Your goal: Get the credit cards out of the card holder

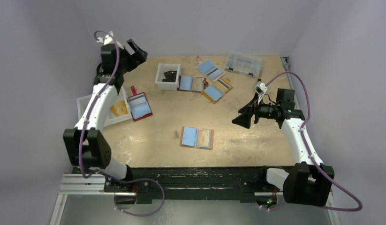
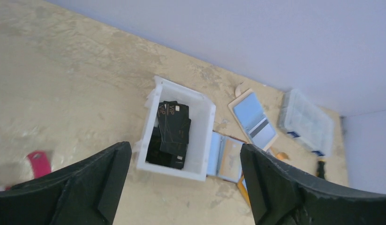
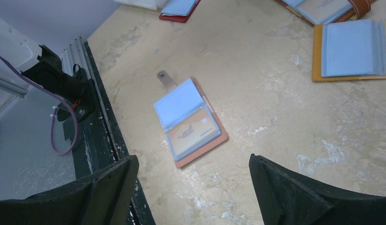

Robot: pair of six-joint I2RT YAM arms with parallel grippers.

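Note:
Several open card holders lie on the table: a pink one (image 1: 196, 138) front centre, a brown one (image 1: 185, 83) beside the white box, an orange one (image 1: 214, 92), a grey one (image 1: 210, 69) behind it and a red one (image 1: 140, 106) at left. Black cards (image 2: 174, 126) marked VIP lie inside the white box (image 2: 198, 140). My left gripper (image 1: 137, 52) is raised at the back left, open and empty, facing that box in its wrist view. My right gripper (image 1: 242, 116) hangs open over the right side, with nothing between its fingers.
A second white bin (image 1: 82, 110) at the left, partly under my left arm, holds a yellow item. A clear compartment case (image 1: 243, 63) stands at the back right. The table's middle and right front are mostly clear.

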